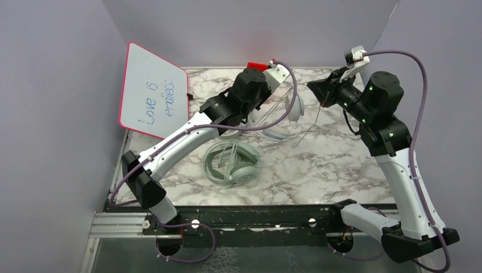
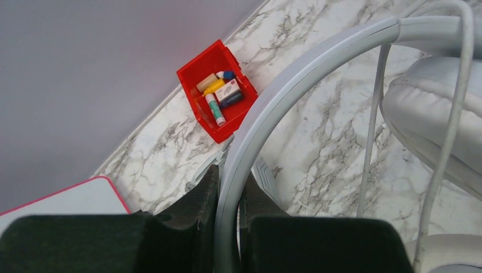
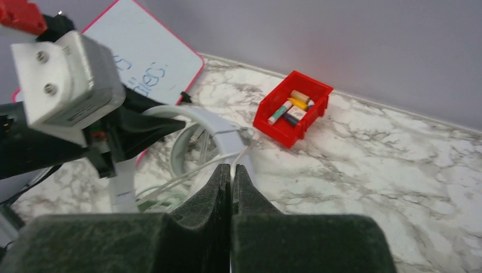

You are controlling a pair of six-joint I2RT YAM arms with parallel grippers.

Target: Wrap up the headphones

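Note:
In the top view the white headphones hang below the left arm, with one ear cup to the right and another lower down. Their curved headband runs between the fingers of my left gripper, which is shut on it. My right gripper stands to the right of the headphones. It is shut on their thin white cable, which comes out between the fingertips. A loose length of cable dangles below that gripper in the top view. The left fingertips are hidden from above.
Green headphones with a coiled cable rest at the front left of the marbled table. A red bin of small items stands at the back wall, and a whiteboard leans at left. The table's right side is clear.

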